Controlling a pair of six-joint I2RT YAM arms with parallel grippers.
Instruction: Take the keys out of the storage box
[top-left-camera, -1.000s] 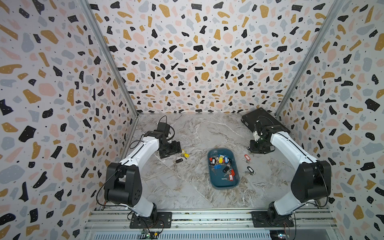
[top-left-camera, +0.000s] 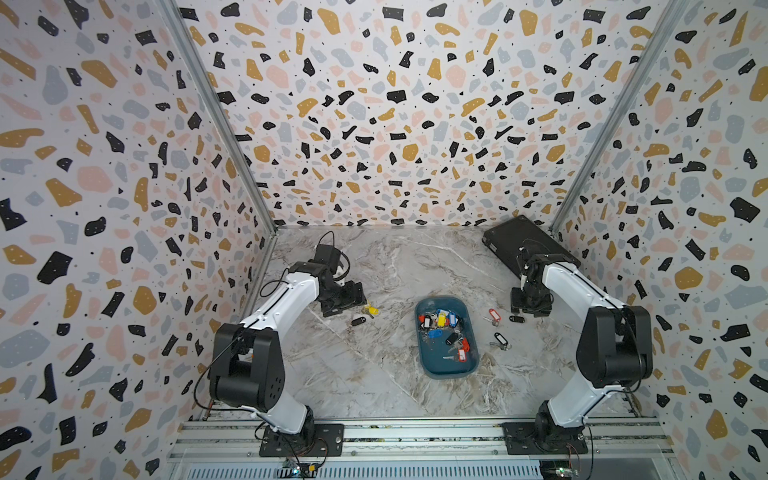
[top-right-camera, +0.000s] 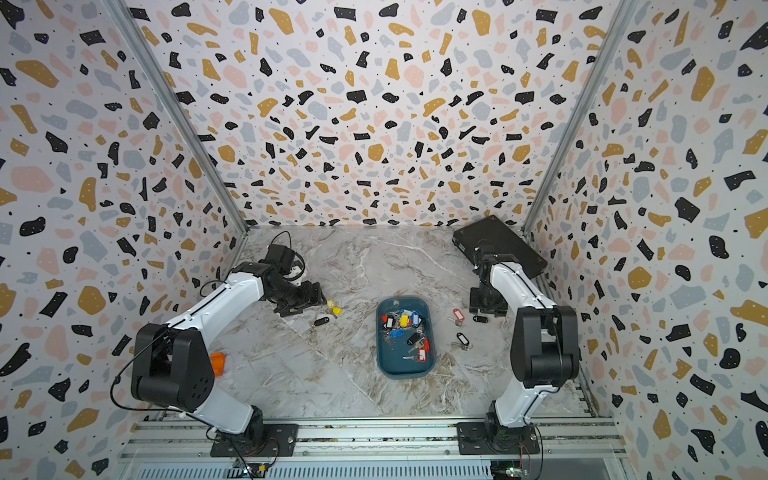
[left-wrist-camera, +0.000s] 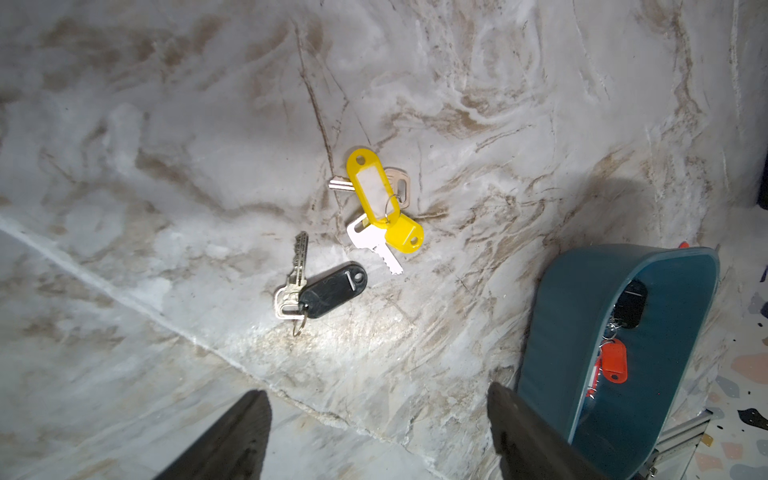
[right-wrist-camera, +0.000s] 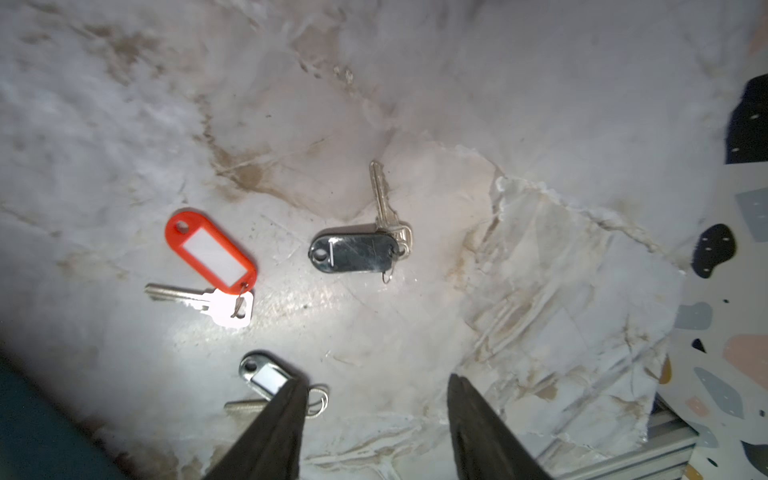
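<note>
A teal storage box holds several keys with colored tags. My left gripper is open above the table left of the box; under it lie yellow-tagged keys and a black-tagged key. My right gripper is open right of the box, with nothing between its fingers. On the marble below it are a red-tagged key, a black-tagged key and another dark tag with a key, near the left fingertip.
A black case lies at the back right. The back middle of the marble table is clear. Patterned walls bound the left, back and right.
The right arm has shifted, its gripper moving slightly right and down in the top left view. The left arm and the keys in the box look nearly unchanged.
</note>
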